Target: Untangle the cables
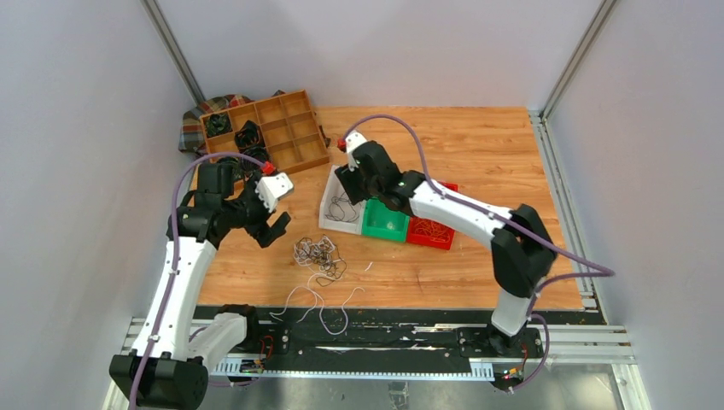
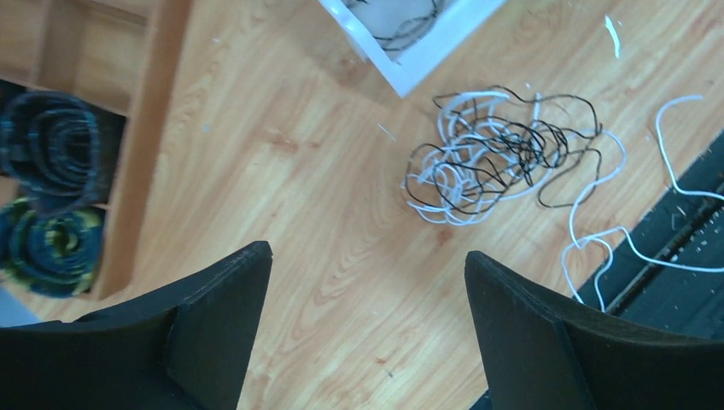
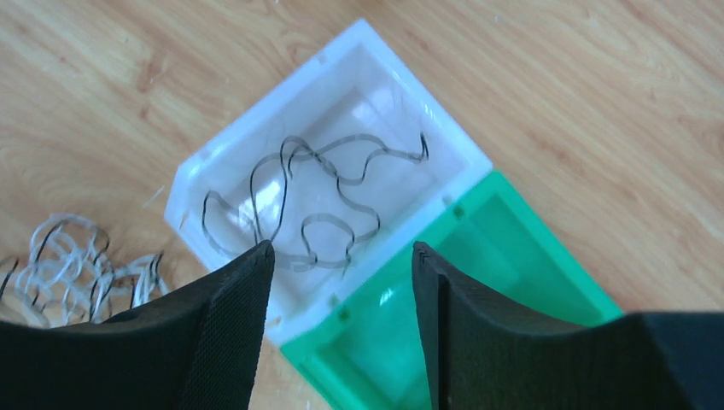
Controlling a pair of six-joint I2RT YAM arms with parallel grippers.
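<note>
On the table lies a tangle of black and white cables (image 1: pixel 319 258), and its loose white ends (image 1: pixel 328 327) trail over the front edge. Up and to the left of this tangle, my left gripper (image 1: pixel 279 232) stands open. The left wrist view has the cable tangle (image 2: pixel 499 158) beyond the fingers, with only bare wood between them. A loose dark cable (image 3: pixel 316 158) lies inside the white bin (image 3: pixel 248 120). Over this bin my right gripper hangs open and empty. Part of the cable tangle (image 3: pixel 81 269) shows at the lower left of the right wrist view.
Green (image 1: pixel 386 220) and red (image 1: pixel 431 235) bins adjoin the white one, with red cable in the red bin. A wooden compartment box (image 1: pixel 294 128) holding coiled cables stands at the back left. A white scrap (image 1: pixel 369 266) lies right of the tangle. Right of the bins, the table is clear.
</note>
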